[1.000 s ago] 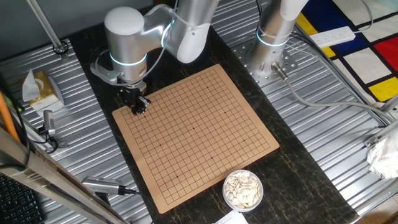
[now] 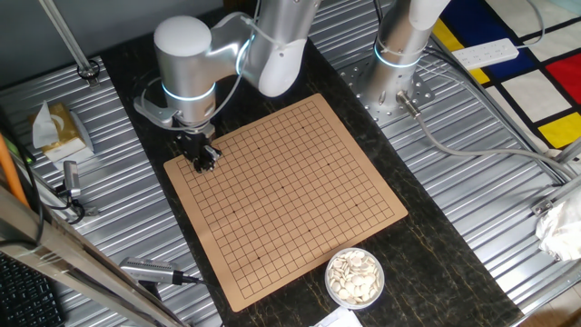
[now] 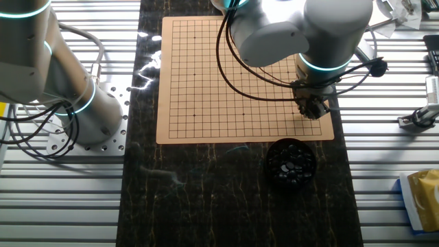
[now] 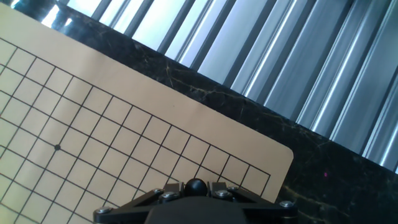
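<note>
A black Go stone (image 4: 196, 187) is pinched between the fingertips of my gripper (image 2: 206, 164), which is shut on it. In the wrist view, stone and fingers are over the board's grid close to one rounded corner. Beneath them lies the tan Go board (image 2: 281, 195), with no stones visible on its uncovered part. Exterior view 2 shows the gripper (image 3: 313, 110) at the board edge nearest the bowl of black stones (image 3: 290, 165). Whether the held stone touches the board, I cannot tell.
A round tub of white stones (image 2: 355, 278) stands off the board's opposite edge. The dark tabletop (image 3: 199, 199) is clear beside the black bowl. A tissue box (image 2: 62, 133) sits off to the side on the ribbed metal surface.
Over the last second my gripper has shifted slightly downward in exterior view 1, toward the board. The board and the white stones have stayed put.
</note>
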